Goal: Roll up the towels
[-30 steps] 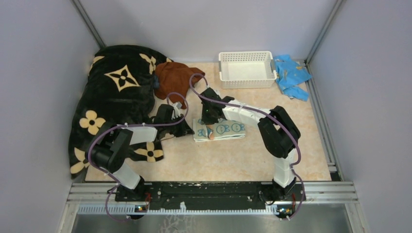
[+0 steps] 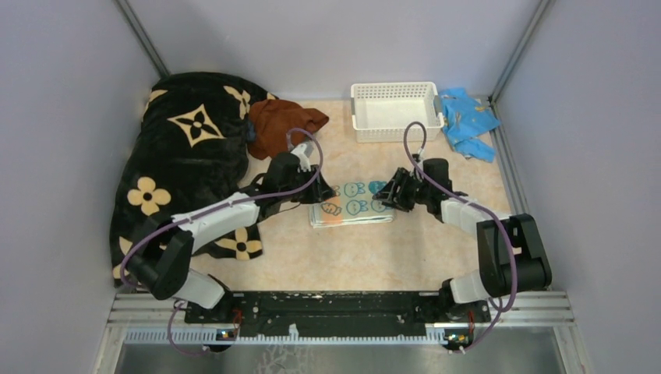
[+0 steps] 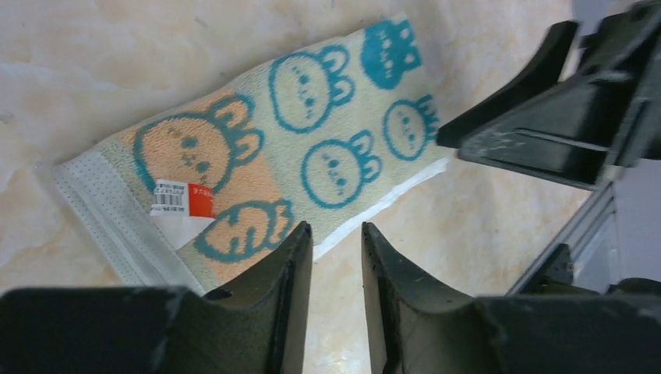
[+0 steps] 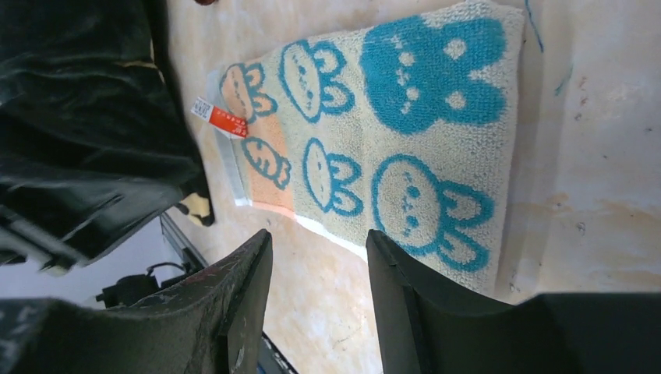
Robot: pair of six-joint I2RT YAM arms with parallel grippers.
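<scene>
A folded white towel (image 2: 355,204) with blue animal faces, an orange band and a red-white label lies flat in the middle of the table, seen closely as the towel (image 3: 327,171) in the left wrist view and the towel (image 4: 405,156) in the right wrist view. My left gripper (image 2: 319,193) is over its left end, its fingertips (image 3: 300,238) parted with nothing between them. My right gripper (image 2: 397,191) is over the right end, open and empty, with parted fingertips (image 4: 257,241).
An empty white basket (image 2: 396,109) stands at the back, with a blue cloth (image 2: 468,125) to its right. A brown cloth (image 2: 281,125) and a black patterned blanket (image 2: 179,156) fill the left. The table front (image 2: 358,261) is clear.
My right gripper has moved from the towel's left end to its right end. My left gripper has moved right and up, over the towel. The towel's left end now lies flat.
</scene>
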